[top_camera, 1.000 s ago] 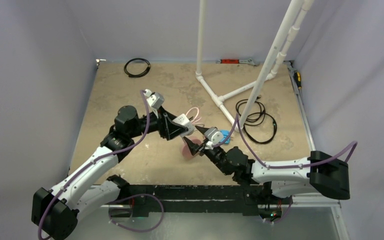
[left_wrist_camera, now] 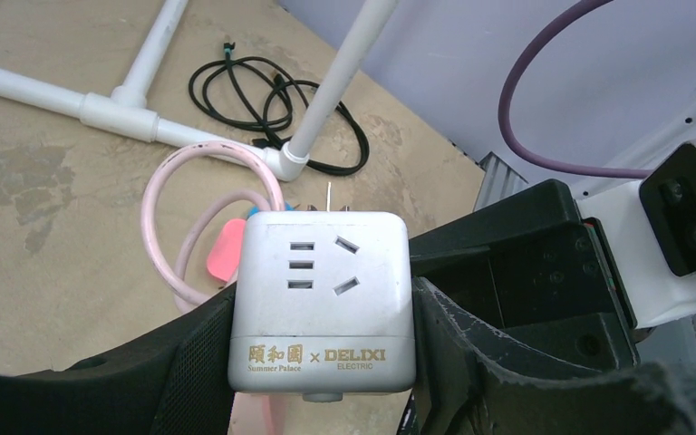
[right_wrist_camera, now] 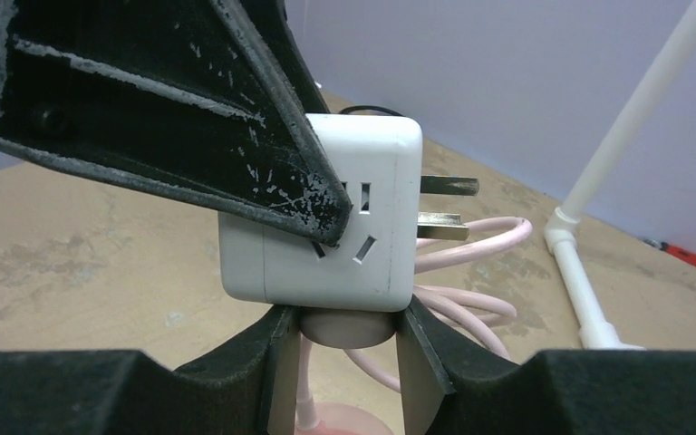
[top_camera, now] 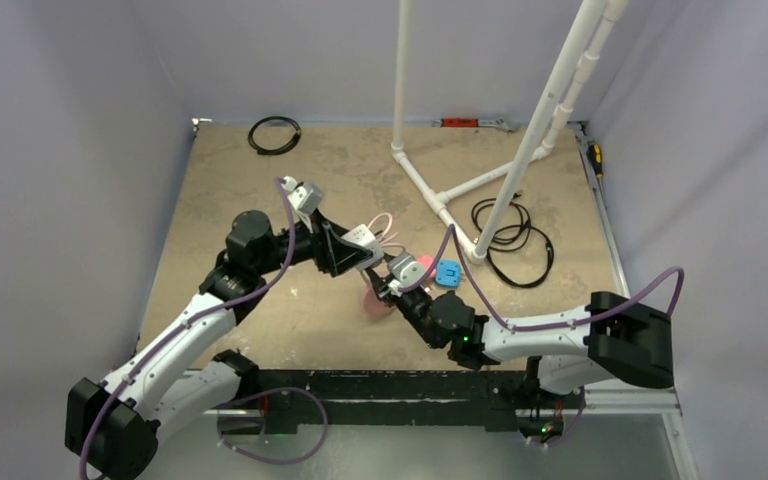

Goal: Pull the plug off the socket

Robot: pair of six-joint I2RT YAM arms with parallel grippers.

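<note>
A white cube socket [left_wrist_camera: 323, 299] with slots on its face fills the middle of the left wrist view. My left gripper [top_camera: 352, 250] is shut on it, a finger against each side. Metal prongs [right_wrist_camera: 449, 186] stick out of the socket. In the right wrist view, a pale round plug [right_wrist_camera: 349, 328] sits against the socket's lower side. My right gripper is shut on this plug, its two fingers [right_wrist_camera: 426, 362] pressing from both sides. From the left wrist, the plug is hidden behind the socket. Socket and plug are together, held above the table.
A pink cable [left_wrist_camera: 151, 213] loops behind the socket. Near the grippers on the table lie a blue plug-like piece [top_camera: 448, 273] and a pink disc [top_camera: 378, 307]. White pipes [top_camera: 425, 190] and a coiled black cable [top_camera: 530, 235] occupy the right side. The table's left side is clear but for another coiled black cable at the back.
My right gripper has moved left and toward the back, to the socket, and its fingers have drawn together. The left gripper with the socket has hardly moved.
</note>
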